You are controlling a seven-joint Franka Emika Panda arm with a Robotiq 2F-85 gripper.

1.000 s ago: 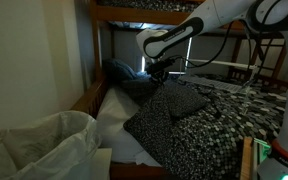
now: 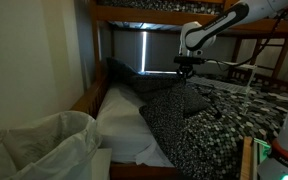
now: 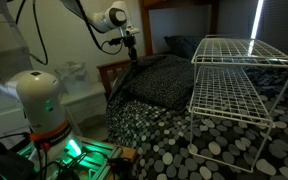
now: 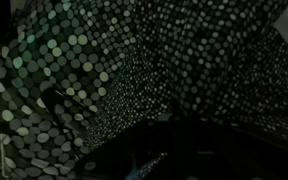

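A dark blanket with small pale dots (image 2: 169, 118) lies over part of the bed, bunched and rising to a peak under my gripper (image 2: 184, 74). In the other exterior view the gripper (image 3: 131, 54) is above the raised blanket (image 3: 154, 85). Seen from the wrist, dotted cloth (image 4: 199, 55) runs down to the fingers, which are shut on a fold of it; the fingertips are dark and hard to make out. The white mattress (image 2: 122, 122) lies bare on the left side of the bed.
Dark pillows (image 2: 121, 72) rest at the far end of the bed. A white bin (image 2: 59, 145) stands at left. On the bed is a white wire rack (image 3: 234, 95), on a part of the blanket with a pebble pattern (image 3: 174, 160). An upper bunk (image 2: 199, 14) crosses overhead.
In exterior view 1 my gripper has moved to the right, drawing the raised part of the blanket along. The blanket's left edge has shifted right, and more white mattress shows.
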